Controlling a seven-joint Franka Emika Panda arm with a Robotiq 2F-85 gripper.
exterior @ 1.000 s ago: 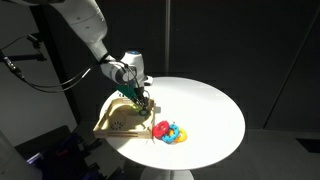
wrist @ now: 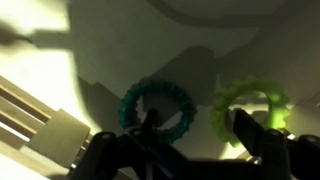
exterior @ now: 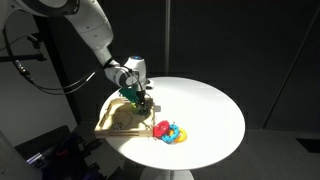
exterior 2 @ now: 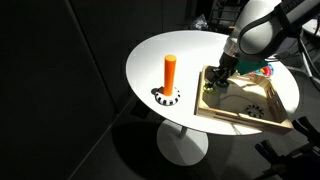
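A shallow wooden tray (exterior: 103,128) rests on the white round table, and my gripper (exterior: 141,104) is low over its far right corner. In the wrist view a teal ring (wrist: 126,107) and a yellow-green ring (wrist: 226,99) lie side by side. The gripper has its dark fingers apart there, one tip overlapping each ring in the picture. No object shows clamped between them. Contact with either ring is unclear. From the other side, a small green ring (exterior 2: 208,88) shows beside the fingers, at the tray's end.
An orange post (exterior 2: 170,74) on a dark-patterned round base stands outside the tray. Red (exterior: 161,129), blue and yellow rings are clustered on the table by the tray. Much of the table's right half is bare.
The arm has shifted slightly to the right over the tray's far corner. The tray and the coloured cluster outside it look unmoved.
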